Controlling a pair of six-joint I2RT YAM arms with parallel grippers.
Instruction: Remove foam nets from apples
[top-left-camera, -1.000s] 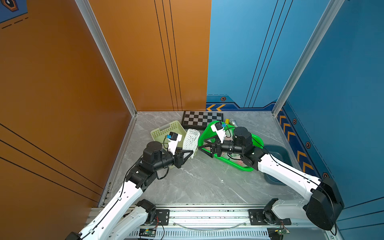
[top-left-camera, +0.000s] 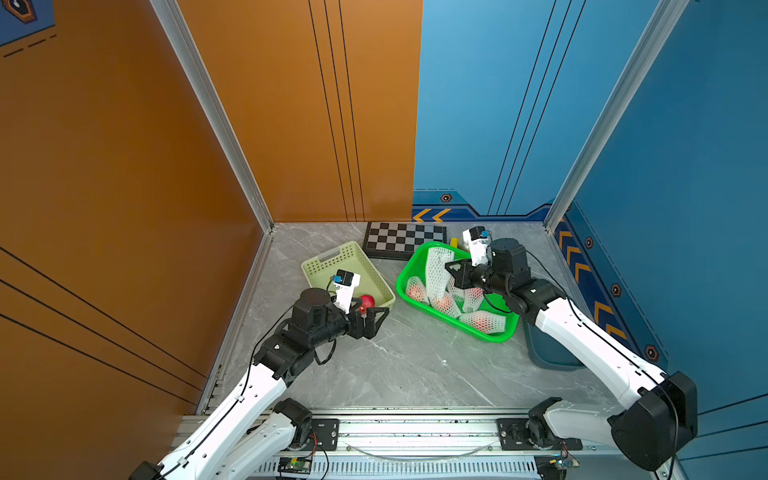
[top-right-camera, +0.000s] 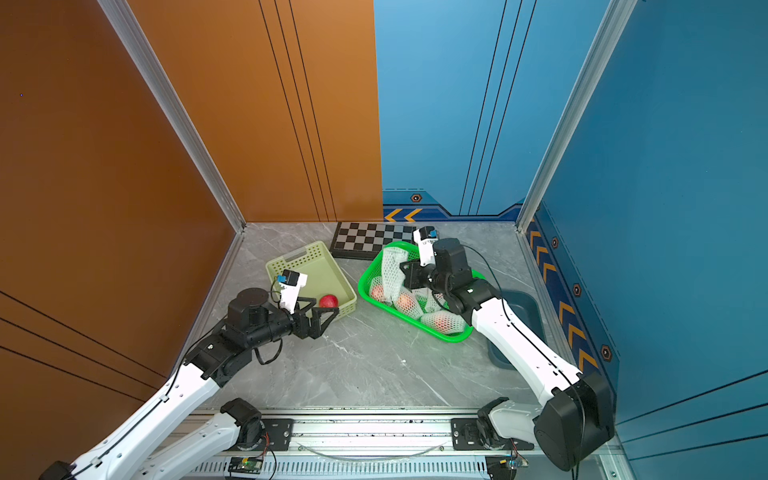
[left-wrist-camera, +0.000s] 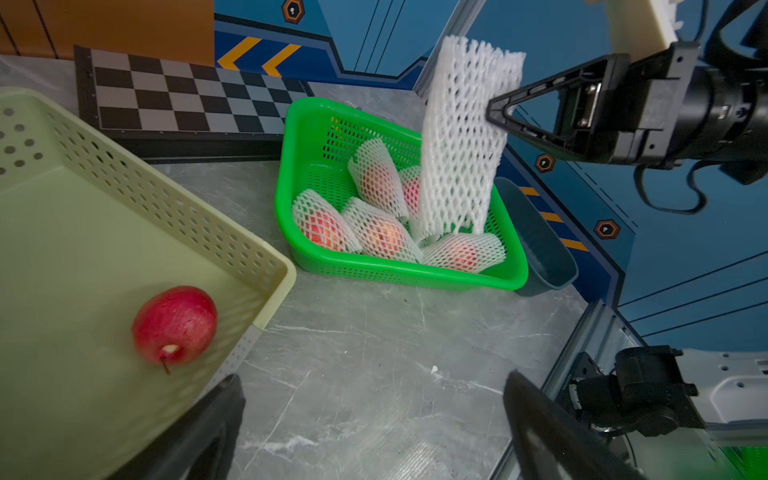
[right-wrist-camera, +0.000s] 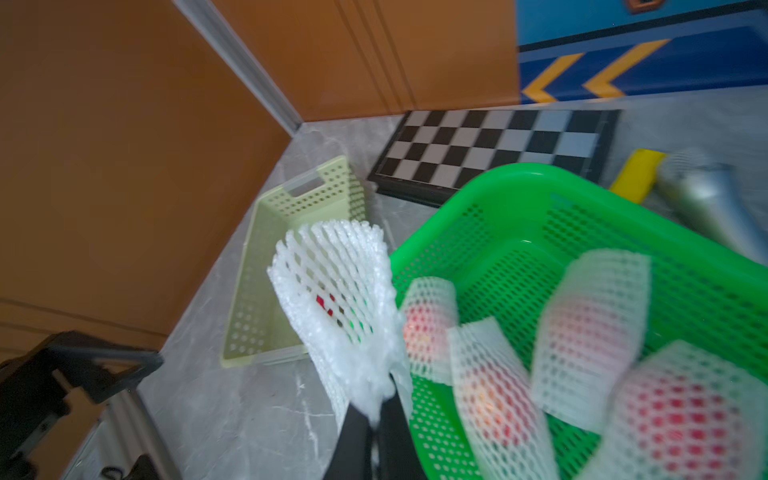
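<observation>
An empty white foam net hangs from my right gripper, which is shut on it, raised over the green basket. In that basket lie several apples still wrapped in nets. A bare red apple sits in the pale green basket on the left. My left gripper stands open beside that basket, nothing between its fingers.
A checkered board lies at the back. A dark teal bin stands at the right. The front middle of the grey table is clear.
My right gripper has moved right and back over the green basket, taking the net away from my left gripper, which now has nothing between its fingers.
</observation>
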